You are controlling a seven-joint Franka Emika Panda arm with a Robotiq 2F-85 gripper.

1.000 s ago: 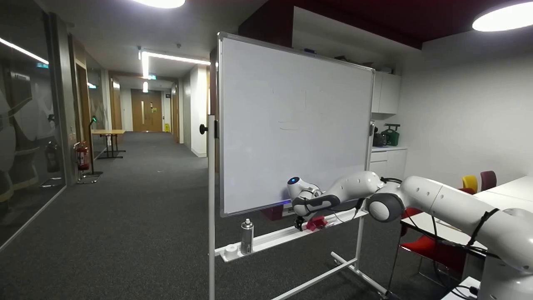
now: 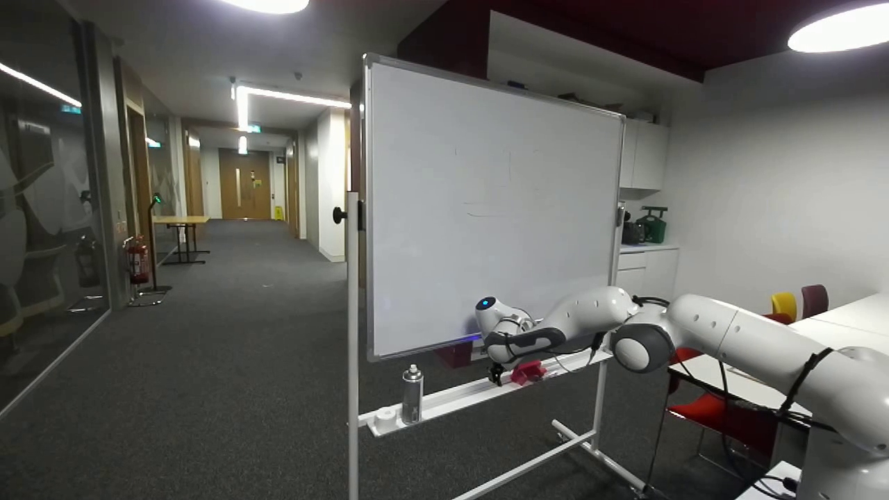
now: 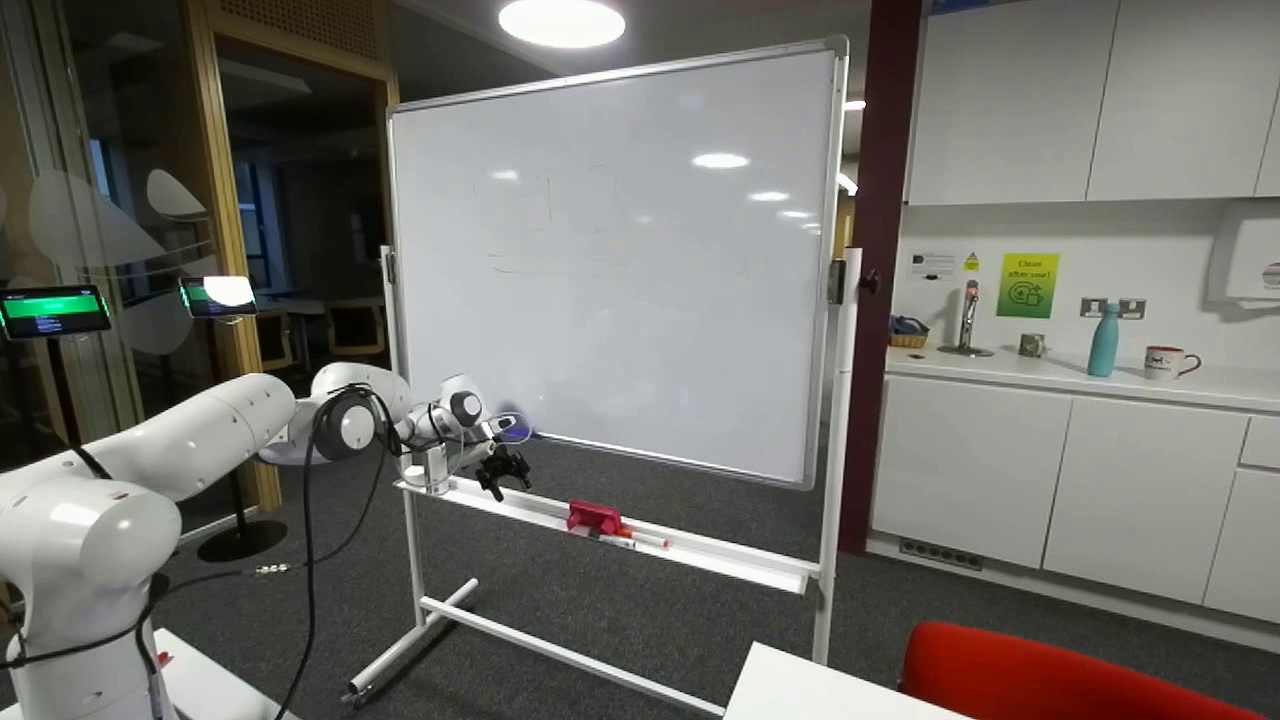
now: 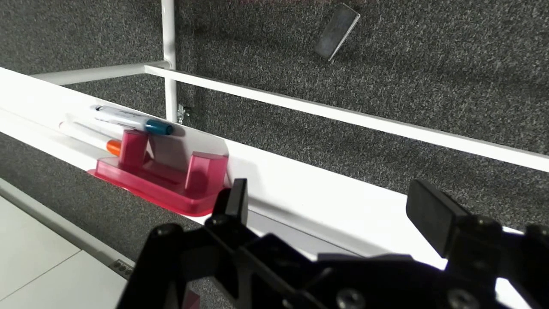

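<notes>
My gripper stands open over the whiteboard's white tray [image 4: 309,198], its two black fingers wide apart and only bare tray and carpet showing between them. Just beside the left finger in the wrist view sits a red holder [image 4: 154,180] with two upright blocks, on the tray. Behind it lie a marker with a teal cap [image 4: 136,121] and one with an orange cap [image 4: 90,139]. From the second exterior view, the gripper [image 3: 504,474] hangs above the tray, to the left of the red holder [image 3: 594,517]. Faint marks show on the whiteboard [image 3: 624,312].
A spray can [image 2: 412,394] and a white roll [image 2: 385,418] stand at one tray end. The stand's lower bar [image 4: 350,117] runs below. A dark flat object [image 4: 337,31] lies on the carpet. Between can and gripper the tray is clear.
My gripper and wrist have shifted slightly to the left in the first exterior view, a little away from the red holder. Everything else looks the same.
</notes>
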